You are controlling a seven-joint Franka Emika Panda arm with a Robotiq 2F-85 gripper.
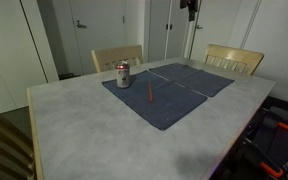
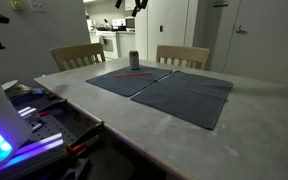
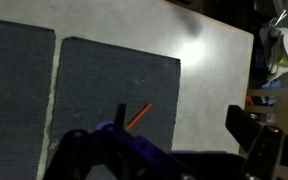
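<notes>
My gripper stands open high above the table, with nothing between its fingers. In the wrist view, a thin orange-red stick (image 3: 139, 116) lies on a dark cloth below, near the left finger. The same stick (image 1: 151, 92) rests on the dark blue cloth mat (image 1: 169, 108) in exterior view 1. A can (image 1: 122, 75) with a reddish top stands upright at that mat's far left edge. In exterior view 2 the can (image 2: 134, 58) is beyond the stick (image 2: 132, 74). My gripper (image 1: 192, 10) hangs at the top of exterior view 1, well clear of both.
A second dark mat (image 1: 196, 79) lies beside the first. Bare table (image 1: 74, 120) stretches left and in front of the mats. Wooden chairs (image 1: 117, 57) stand around the table edges. In the wrist view, cables and gear (image 3: 284, 50) lie beyond the table edge.
</notes>
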